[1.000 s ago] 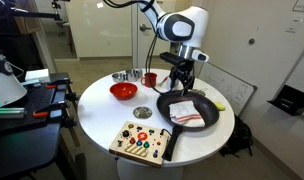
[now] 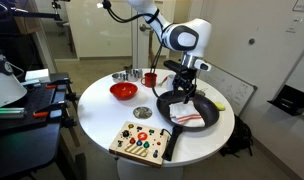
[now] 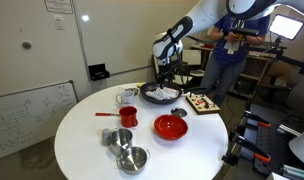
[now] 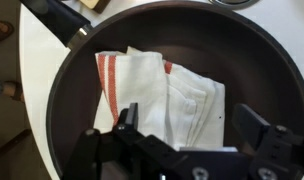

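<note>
A white cloth with red stripes (image 4: 157,95) lies folded in the black frying pan (image 4: 247,60), whose handle (image 4: 54,18) points to the upper left in the wrist view. The same cloth (image 2: 188,111) and pan (image 2: 197,124) are at the right side of the table in exterior view 1. My gripper is over the pan with its fingers wide apart, the cloth lying below and between them. In exterior view 1 the gripper (image 2: 185,95) is low, close to the cloth. Whether the fingertips touch it, I cannot tell.
On the round white table (image 2: 97,115) stand a red bowl (image 2: 123,91), a wooden board with knobs (image 2: 140,142), a red cup (image 3: 128,117), a white mug (image 3: 126,97) and several metal pots (image 3: 134,159). A metal lid (image 2: 143,113) lies left of the pan. Clear table lies at the left front.
The arm has moved right and lower, from the pan's far left edge to over the cloth. The cloth appears slightly more covered by the gripper.
</note>
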